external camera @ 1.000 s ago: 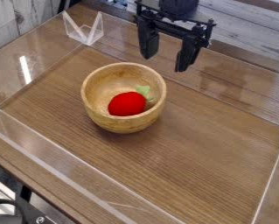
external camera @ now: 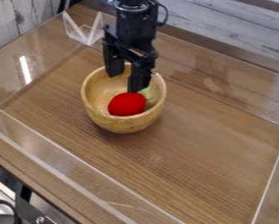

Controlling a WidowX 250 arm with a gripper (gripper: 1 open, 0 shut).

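A wooden bowl (external camera: pixel 100 112) on the table holds a red object (external camera: pixel 126 105) and a small green piece (external camera: pixel 145 93) behind it. My black gripper (external camera: pixel 126 80) is over the back of the bowl, open, its fingers pointing down on either side above the contents; its arm rises to the top of the view and hides part of the bowl's back rim.
The wooden table (external camera: pixel 212 149) is bare to the right and in front of the bowl. A clear plastic item (external camera: pixel 80 28) is at the back left. A cable (external camera: pixel 2 210) shows beyond the table's left edge at lower left.
The arm has moved left and down from the back right of the table to over the bowl. The bowl and its contents look unmoved.
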